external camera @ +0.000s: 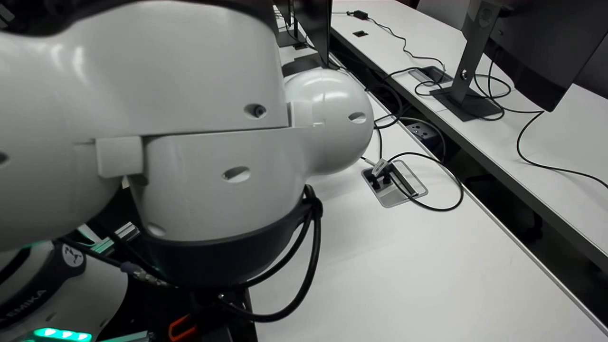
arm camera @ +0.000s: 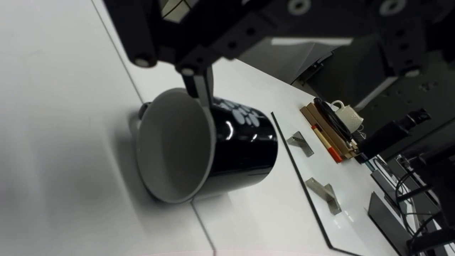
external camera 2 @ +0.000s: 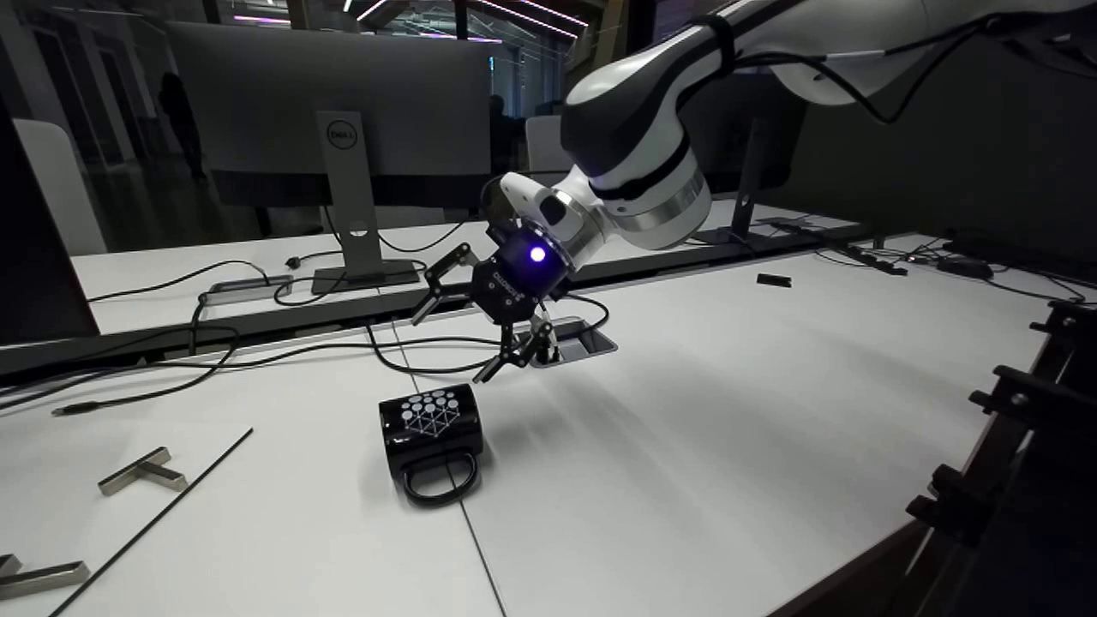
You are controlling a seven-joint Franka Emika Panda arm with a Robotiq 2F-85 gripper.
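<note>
A black mug (external camera 2: 432,430) with a white dotted print lies on its side on the white table, its handle (external camera 2: 440,492) pointing toward the camera in exterior view 2. In the wrist view the pale inside of the mug (arm camera: 245,147) faces me. My gripper (external camera 2: 450,346) is open with its fingers spread, above and behind the mug. One finger (arm camera: 203,87) overlaps the mug's rim in the wrist view; whether it touches cannot be told. Nothing sits between the fingers. Exterior view 1 shows only the arm, with gripper and mug out of sight.
T-shaped metal pieces (external camera 2: 144,470) lie left of the mug. Cables and a table socket box (external camera 2: 578,340) are behind, near the monitor (external camera 2: 350,185). A cardboard stack (arm camera: 326,123) with a white cup (arm camera: 349,118) stands farther off. The table right of the mug is mostly clear.
</note>
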